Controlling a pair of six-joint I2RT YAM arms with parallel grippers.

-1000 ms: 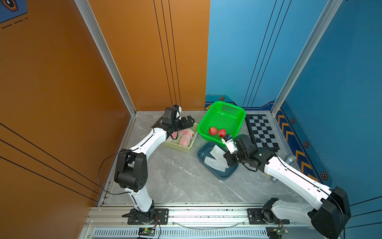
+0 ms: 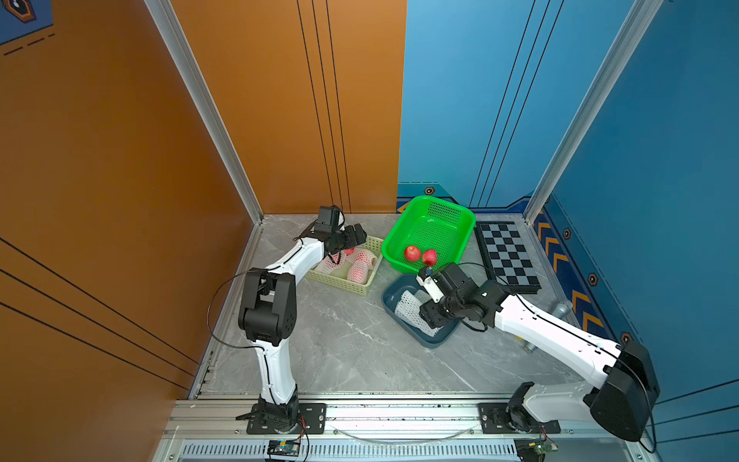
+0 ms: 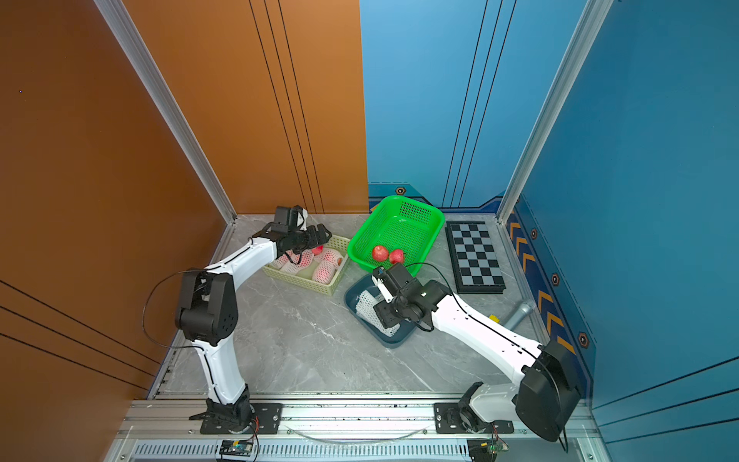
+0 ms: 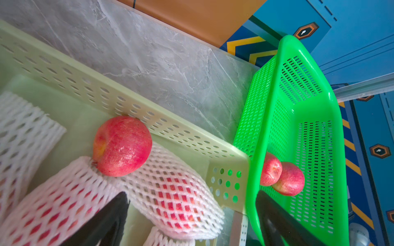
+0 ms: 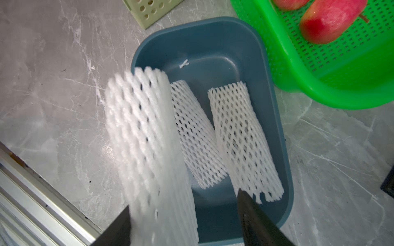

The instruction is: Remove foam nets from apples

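Note:
A bare red apple (image 4: pixel 123 145) lies in the pale basket (image 4: pixel 192 133) beside a netted apple (image 4: pixel 180 201) and a netted apple (image 4: pixel 61 205) nearer the camera. My left gripper is open over that basket, holding nothing. Over the blue-grey bin (image 5: pixel 283 164), my right gripper has its fingers apart. An empty white foam net (image 5: pixel 147 151) is close to the camera, overlapping the left finger; the far finger does not touch it. Inside the bin lie a foam net (image 5: pixel 197 139) and another net (image 5: pixel 246 139).
The green basket (image 2: pixel 462 231) holds two bare apples (image 2: pixel 412 252). A checkered board (image 2: pixel 509 254) lies at the right. Bare table (image 2: pixel 331 338) spreads in front of the pale basket.
My right gripper has shifted slightly left over the bin, after dipping nearer the table's front. My left gripper moved left over the pale basket.

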